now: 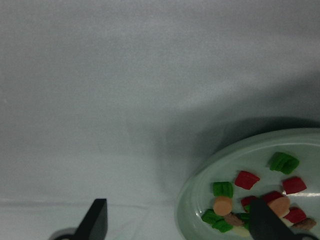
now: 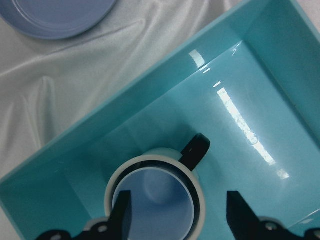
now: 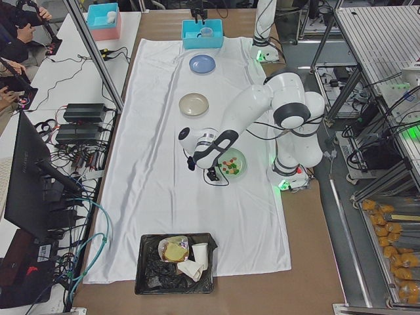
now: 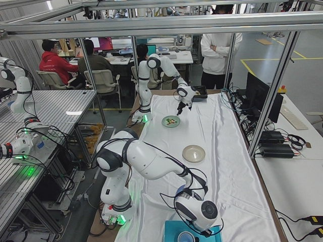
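Observation:
My left gripper is open above the white cloth at the edge of the green plate (image 1: pixel 210 175), which holds red and green pieces, orange discs and brown bits. My right gripper stands open over a mug (image 2: pixel 195 152) with a black handle and pale blue inside, lying in a turquoise bin (image 2: pixel 250 185); its fingers straddle the mug's right part, and whether they touch it cannot be told.
A blue plate (image 3: pixel 202 64) and a beige plate (image 3: pixel 193 104) lie on the cloth. A black tray (image 3: pixel 157 275) with a food item and white cloths stands at the table's end. The cloth's middle left is clear.

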